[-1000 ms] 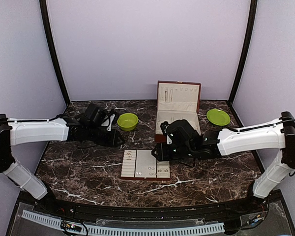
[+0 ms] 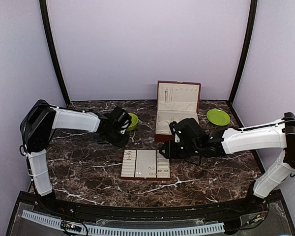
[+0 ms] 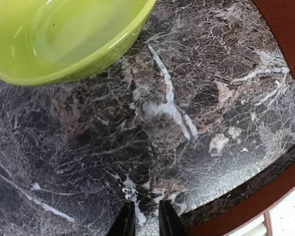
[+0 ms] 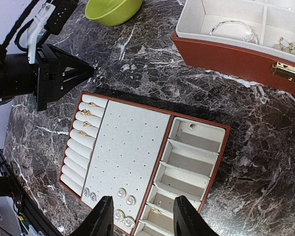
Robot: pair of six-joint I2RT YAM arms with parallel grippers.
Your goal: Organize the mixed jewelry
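A small silvery piece of jewelry (image 3: 130,190) lies on the dark marbled table just beyond the fingertips of my left gripper. Those fingers are parted by a narrow gap with nothing between them. The flat jewelry tray (image 4: 132,132) holds several gold rings (image 4: 86,112) on its padded rolls. Several earrings (image 4: 121,192) sit on its middle panel, and small pieces (image 4: 192,126) lie in its right-hand compartments. Above the tray my right gripper is open and empty. The lidded jewelry box (image 2: 178,103) stands open behind the tray.
A green bowl (image 3: 93,61) stands close behind my left gripper. In the jewelry box lie a bracelet (image 4: 233,23) and a beaded piece (image 4: 289,46). A green plate (image 2: 218,117) rests at the back right. Table space is free at the front and right.
My left arm has moved right, toward the gap between bowl and tray, and now partly covers the bowl in the top view. My right gripper has shifted slightly right.
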